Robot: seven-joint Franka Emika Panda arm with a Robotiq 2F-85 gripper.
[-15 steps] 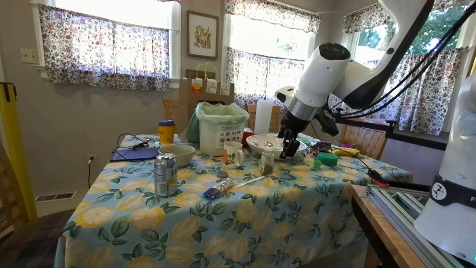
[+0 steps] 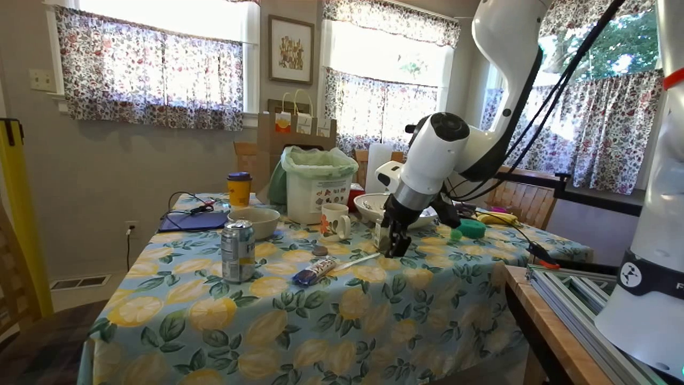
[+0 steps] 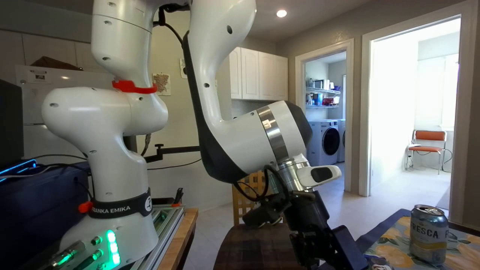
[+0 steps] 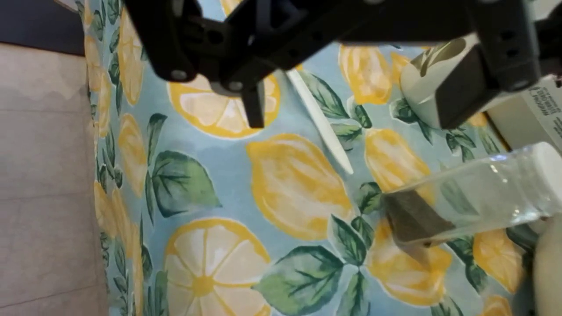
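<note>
My gripper stands open, with nothing between its widely parted fingers, above the lemon-print cloth. In exterior view 1 the gripper hangs low over the table, partly covering a small clear jar. The wrist view shows that jar, with a white cap and dark contents, off to the right of the gap. A thin white stick lies on the cloth below the gap. Left of the gripper is a blue-and-white packet, beside the stick's other end. A patterned white mug stands farther back.
A silver can stands near the left front, with a pale bowl behind it. The lined white bin and large white bowl crowd the back. Green items lie right. The front cloth is mostly clear.
The arm has moved left and down in exterior view 1, from in front of the large bowl to beside the jar. The table objects look unmoved.
</note>
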